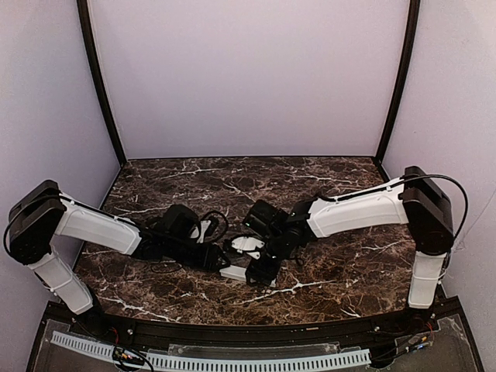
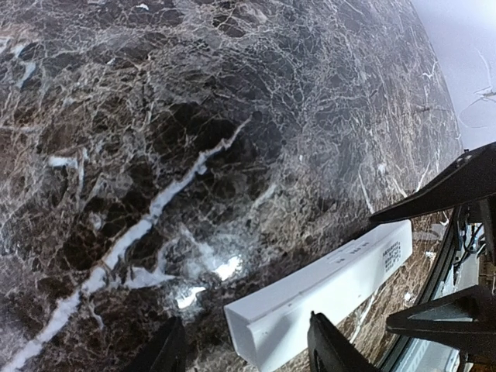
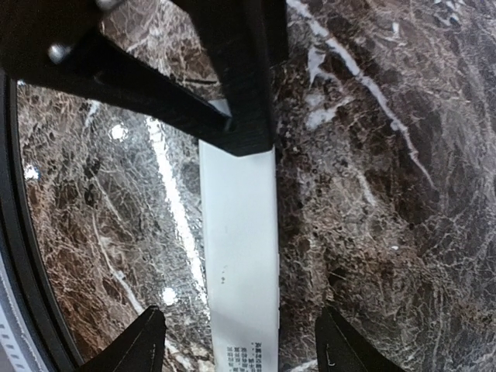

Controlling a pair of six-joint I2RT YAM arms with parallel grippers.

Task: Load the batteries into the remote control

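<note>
A white elongated plastic piece (image 1: 232, 271) (image 2: 310, 302) (image 3: 239, 240) lies on the dark marble table, between the grippers; its top has small printed marks at one end. My left gripper is at one end of it, fingers parted, with the piece's end just above and between the fingertips. My right gripper stands open over the piece, its fingertips on either side of the printed end. In both wrist views the other gripper's black fingers reach over part of the piece. I cannot make out any batteries.
The back half of the marble table (image 1: 248, 174) is clear. Light walls (image 1: 248, 77) enclose it at the back and sides, and a dark rail (image 1: 248, 332) runs along the front edge.
</note>
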